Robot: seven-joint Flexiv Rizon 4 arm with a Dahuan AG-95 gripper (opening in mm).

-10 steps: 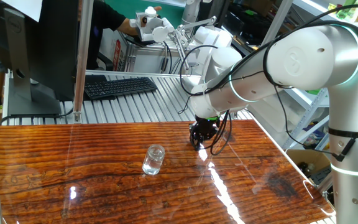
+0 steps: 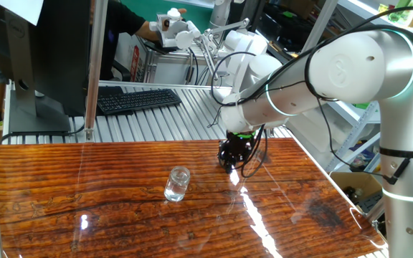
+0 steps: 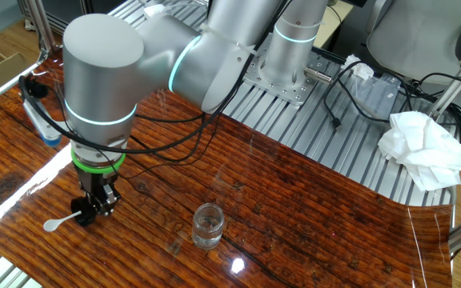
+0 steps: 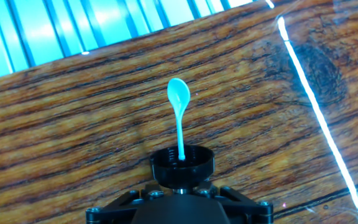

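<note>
A small pale spoon [image 4: 179,96] points away from my gripper in the wrist view. Its bowl is outermost, and the handle end reaches over the far rim into the black round screw lid held by the gripper. In exterior view 2 the spoon [image 3: 58,222] sticks out sideways from my gripper [image 3: 86,210], low over the wooden tabletop. How the handle is held, and whether it touches the wood, does not show clearly. A clear glass jar [image 3: 208,226] with some clear liquid stands upright, apart from the gripper. Black parts hide how far the gripper is open.
The glossy wooden board [image 2: 120,215] is mostly bare around the jar. Beyond its edge lie metal slats with a black keyboard [image 2: 138,101] and a monitor [image 2: 52,57]. Crumpled white tissue [image 3: 422,150] sits near the arm's base. Loose cables hang along the arm.
The arm and gripper shift only very slightly, and the cable beside the wrist moves a little. The glass jar keeps its place.
</note>
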